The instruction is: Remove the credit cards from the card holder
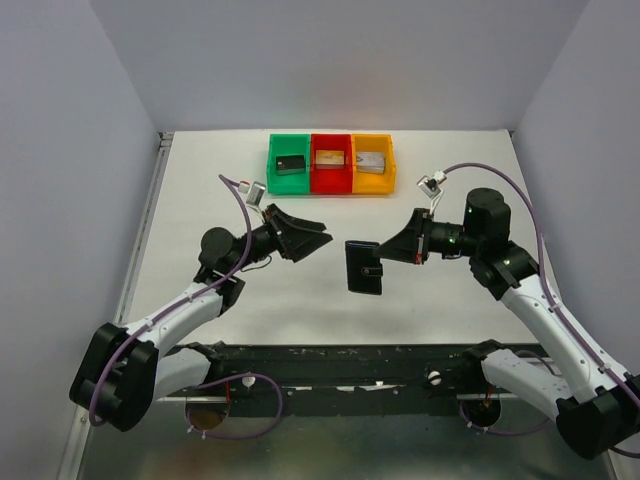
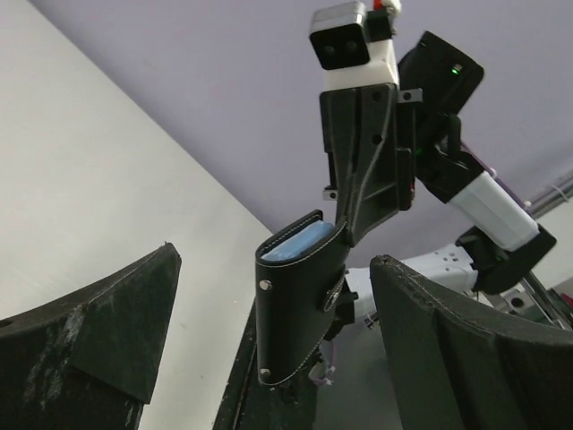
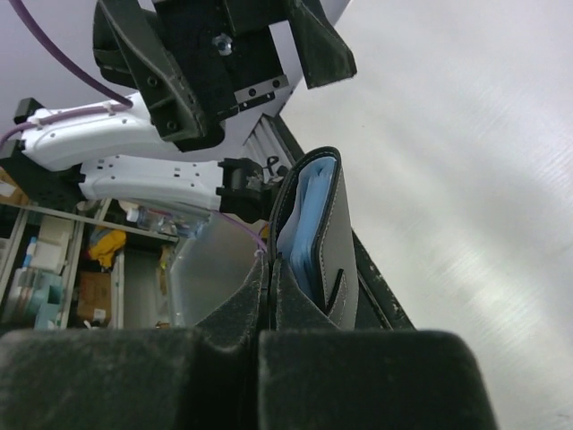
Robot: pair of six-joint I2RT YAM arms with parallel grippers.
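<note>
A black snap-fastened card holder (image 1: 363,272) hangs over the table, gripped by my right gripper (image 1: 384,252), which is shut on its edge. In the right wrist view the card holder (image 3: 338,235) shows blue-white cards (image 3: 309,219) or sleeves inside its open side. From the left wrist view, the card holder (image 2: 291,309) appears between and beyond my left fingers, with a blue card edge (image 2: 298,241) at its top. My left gripper is open and empty, its tips apart from the holder. In the top view the left gripper (image 1: 330,233) is left of it.
Green (image 1: 288,184), red (image 1: 331,181) and yellow (image 1: 374,182) bins stand side by side at the back of the table, each with something flat inside. The table (image 1: 270,315) between the arms is otherwise bare. Its dark front edge (image 1: 320,362) runs below.
</note>
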